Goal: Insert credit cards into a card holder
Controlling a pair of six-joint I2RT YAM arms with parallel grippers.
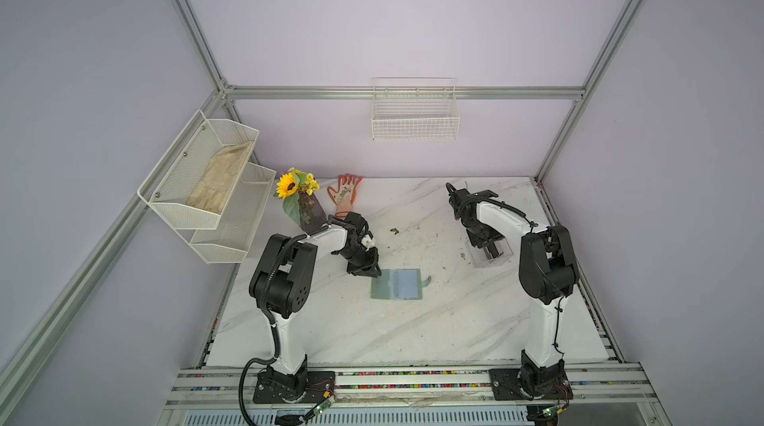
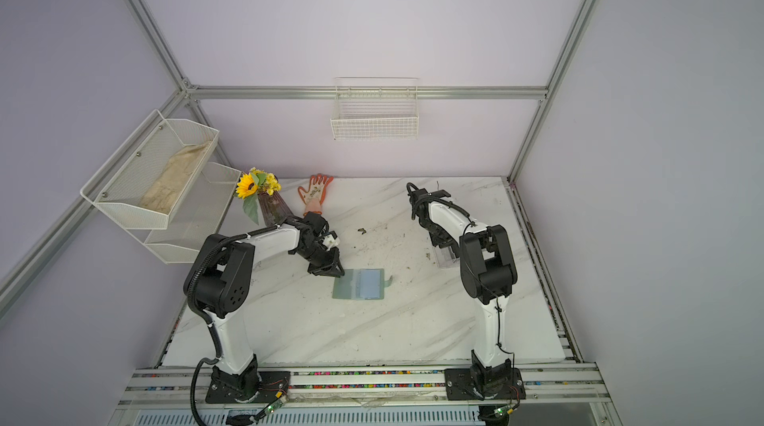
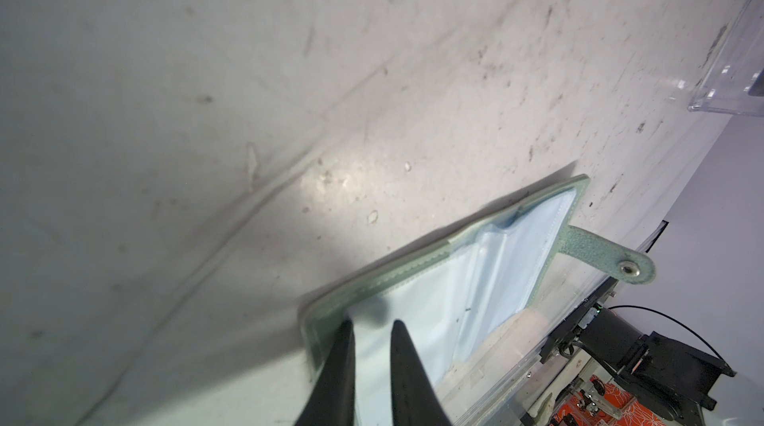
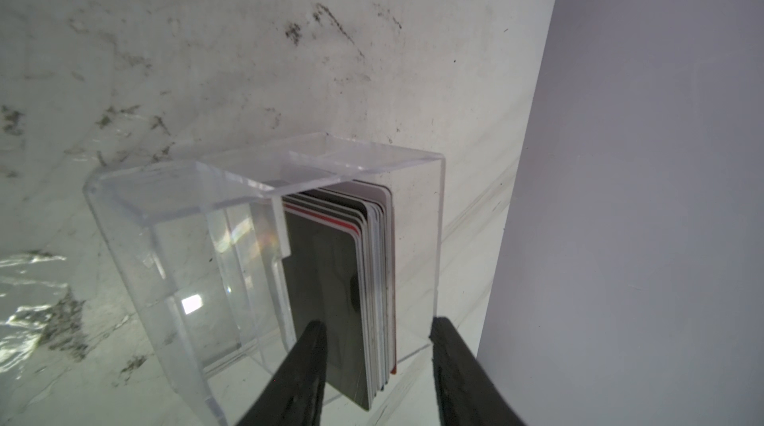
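Note:
The sage-green card holder (image 1: 395, 284) lies open on the table, pale sleeves showing and strap out to the right. My left gripper is over its left end, fingertips a little apart, no card seen between them. A clear acrylic box (image 4: 183, 251) with dividers holds an upright stack of cards (image 4: 326, 290) in one compartment. My right gripper is at this box, fingers open on either side of the stack's edge; whether they touch it I cannot tell.
A vase with sunflowers (image 1: 308, 211) and an orange glove (image 1: 344, 191) stand or lie at the back left. Wire baskets (image 1: 415, 115) hang on the walls. A small dark scrap (image 1: 394, 230) lies mid-table; the front and centre are largely clear.

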